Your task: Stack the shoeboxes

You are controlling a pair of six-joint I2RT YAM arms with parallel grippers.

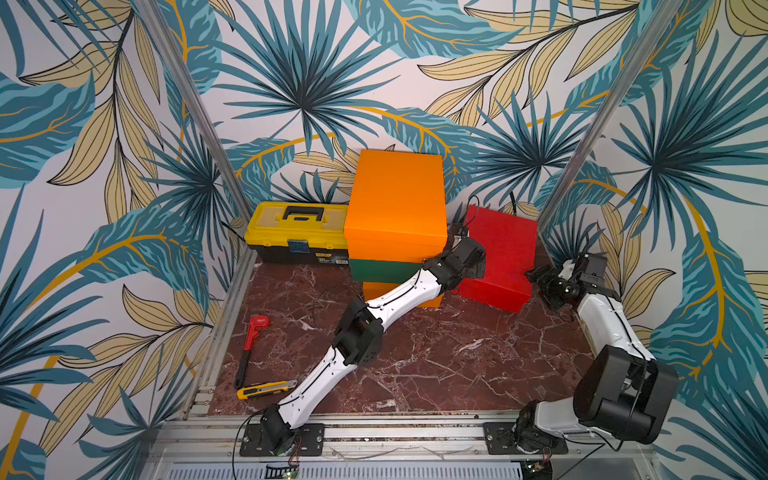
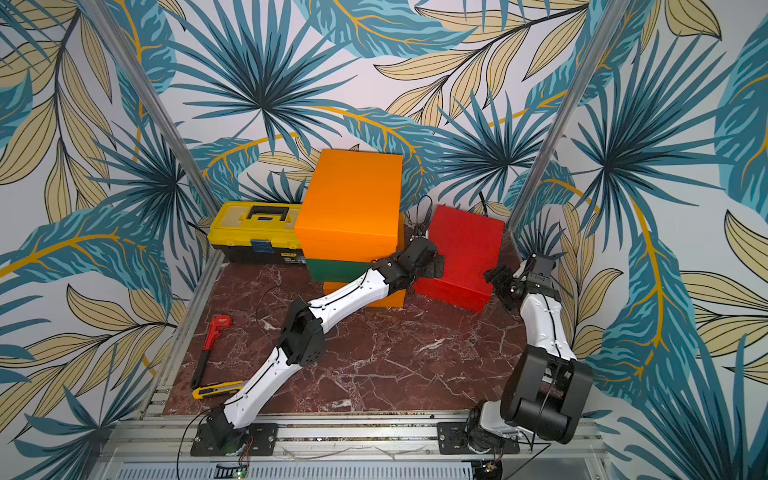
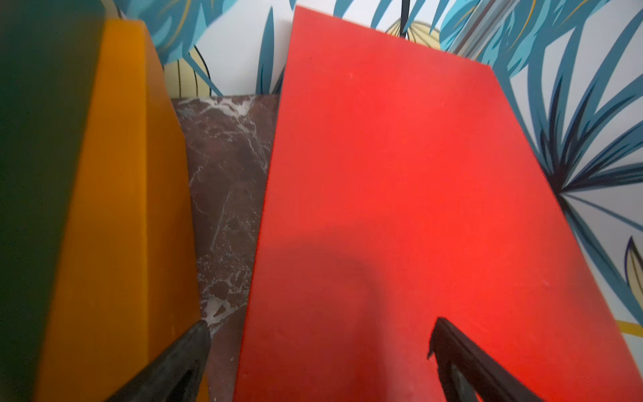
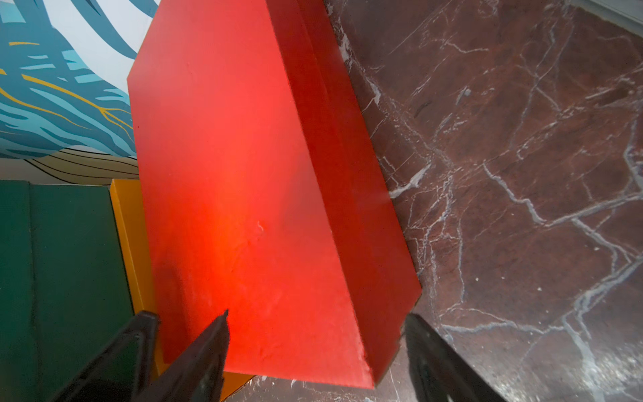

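The red shoebox (image 1: 502, 248) lies on the table, angled, right of the stack. In the stack, an orange box (image 1: 397, 192) tops a green box (image 1: 384, 270), with another orange box (image 1: 369, 291) underneath. The upper two sit slightly left of the lowest. My left gripper is open at the red box's left side: one finger (image 3: 177, 365) over the gap by the stack, the other over the red lid. Beside the red box's right near corner, my right gripper stands open, its fingers spread across that corner. Whether either touches the box, I cannot tell.
A yellow and black toolbox (image 1: 296, 232) stands against the stack's left side. A red-headed tool (image 1: 249, 344) and a yellow cutter (image 1: 266, 389) lie at the left front. Only a narrow gap of bare table separates stack and red box. The front middle is clear.
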